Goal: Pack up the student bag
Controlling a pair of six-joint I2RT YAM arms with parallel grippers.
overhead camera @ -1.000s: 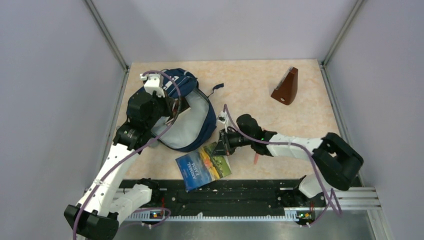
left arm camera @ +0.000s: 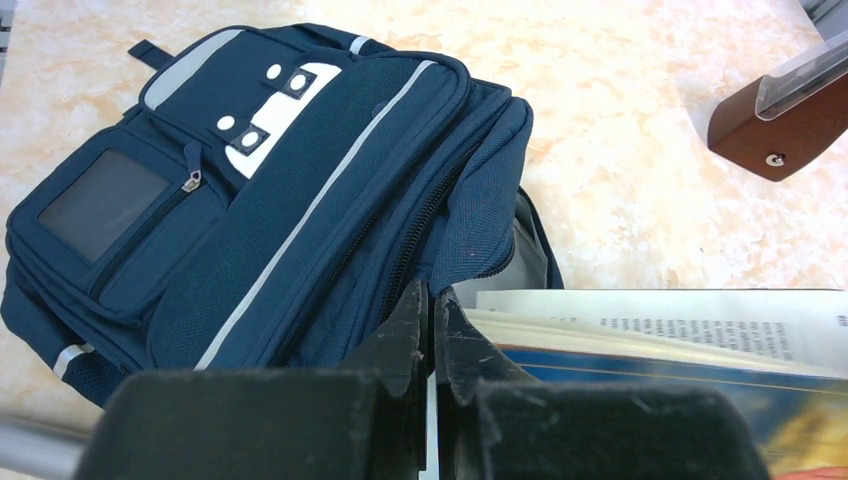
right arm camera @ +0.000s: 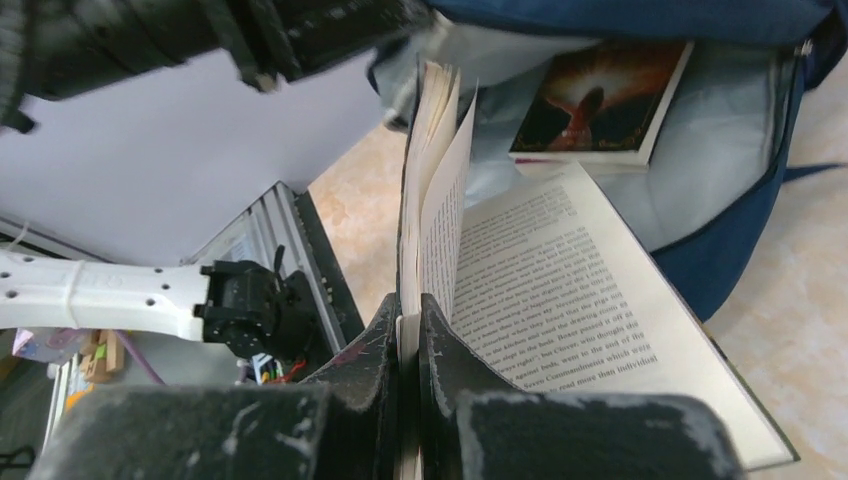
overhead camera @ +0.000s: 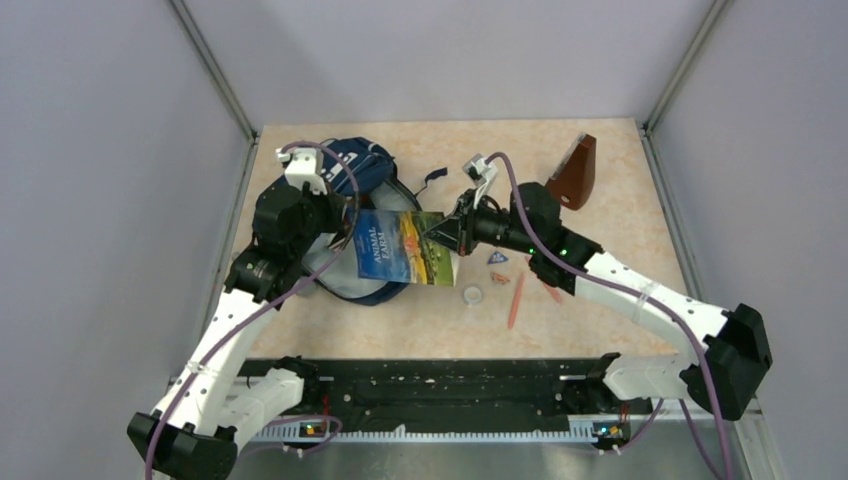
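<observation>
The open navy backpack (left arm camera: pixel 250 250) lies at the table's left, a dark-covered book (right arm camera: pixel 598 95) inside its grey lining. My left gripper is shut at the bag's raised flap; whether fabric is between its fingers is unclear. My right gripper is shut on the Animal Farm book (overhead camera: pixel 390 246), by the edge of its cover and pages; the book hangs partly open over the bag's opening, pages visible in the right wrist view.
A brown wooden object (overhead camera: pixel 572 175) stands at the back right. Pink sticks (overhead camera: pixel 516 300), a small white round item (overhead camera: pixel 472 295) and small pieces (overhead camera: pixel 497 258) lie on the right half of the table.
My right gripper has lifted the Animal Farm book from the table's front edge up and back over the bag's opening. The left arm has stayed still.
</observation>
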